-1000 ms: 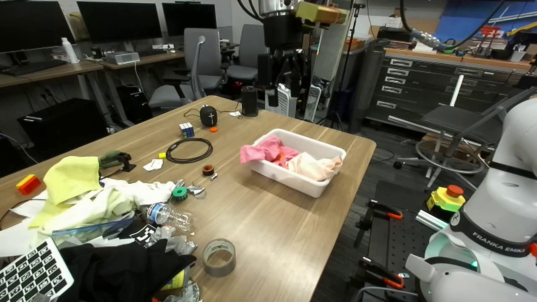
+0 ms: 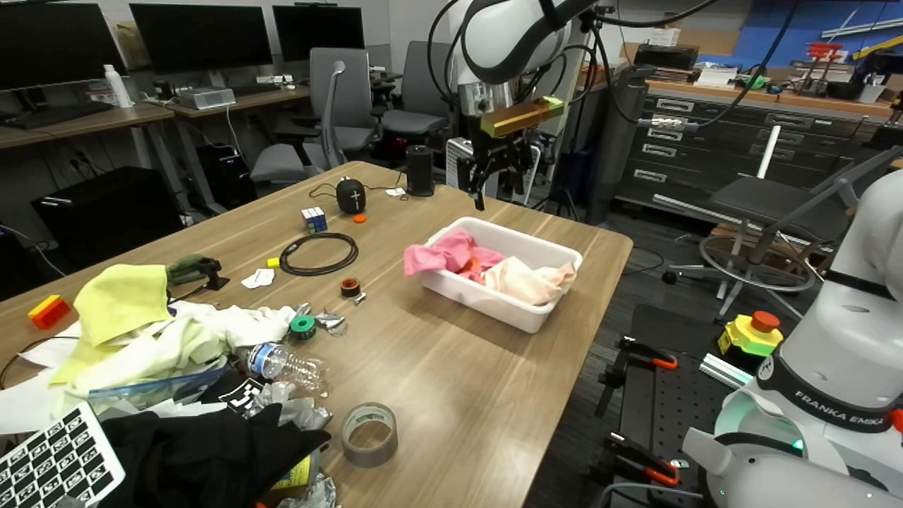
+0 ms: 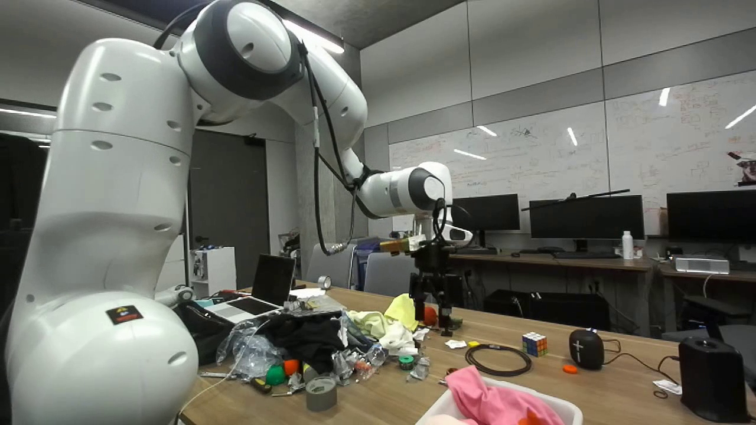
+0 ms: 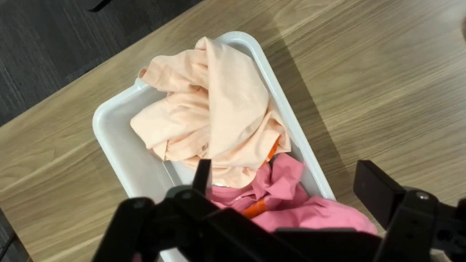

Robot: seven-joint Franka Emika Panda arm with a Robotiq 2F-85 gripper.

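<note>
My gripper [image 2: 499, 191] hangs above the white bin [image 2: 486, 298], toward its far side in exterior view 1. In the wrist view, its black fingers [image 4: 378, 192] are spread wide with nothing gripped between them. Below them the bin [image 4: 114, 153] holds a crumpled peach cloth [image 4: 236, 96] and a pink cloth [image 4: 314, 214] with orange patches. Part of the pink cloth drapes over the bin's rim and is partly hidden by the gripper. Exterior view 2 shows the gripper [image 3: 433, 320] clear of the tabletop, and the bin cut off by the lower edge.
Left in exterior view 1 lies a heap of cloths [image 2: 195, 334], a plastic bottle [image 2: 288, 364] and a tape roll [image 2: 369, 433]. A coiled cable [image 2: 319, 269], puzzle cube [image 2: 314, 220] and small speaker [image 2: 350, 195] sit farther back. Bare wood surrounds the bin's near side.
The gripper has turned and come lower, and looks smaller in exterior view 1; more of the white arm now shows above it. The bin and cloths have stayed put.
</note>
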